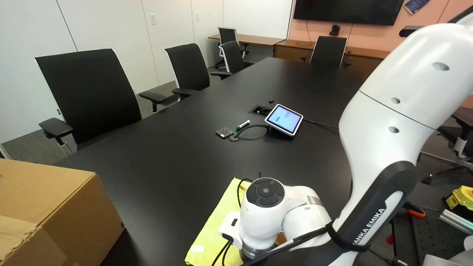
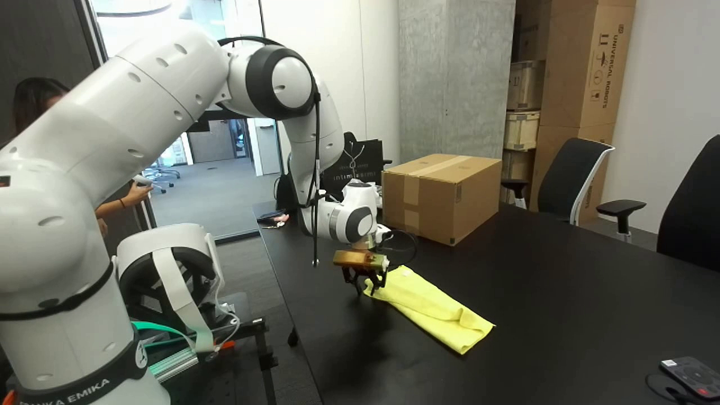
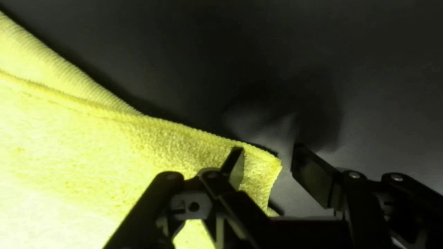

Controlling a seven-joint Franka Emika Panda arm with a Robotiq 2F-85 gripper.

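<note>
A yellow cloth (image 2: 432,304) lies folded on the dark table, long and narrow in exterior view 2. My gripper (image 2: 369,286) is low over its end nearest the arm. In the wrist view the gripper stands partly open around a corner of the yellow cloth (image 3: 104,153). The left finger (image 3: 237,166) is over the cloth near that corner, while the right finger (image 3: 311,176) is past its edge, above bare table. I see no cloth pinched between them. Exterior view 1 shows part of the cloth (image 1: 217,221); the arm hides the fingers there.
A cardboard box (image 2: 439,196) stands on the table beyond the cloth. A tablet (image 1: 284,119), a green marker (image 1: 242,125) and a small dark device (image 1: 224,132) sit farther along. Much of the table (image 1: 177,155) is clear. Near the robot base is a white headset (image 2: 165,260).
</note>
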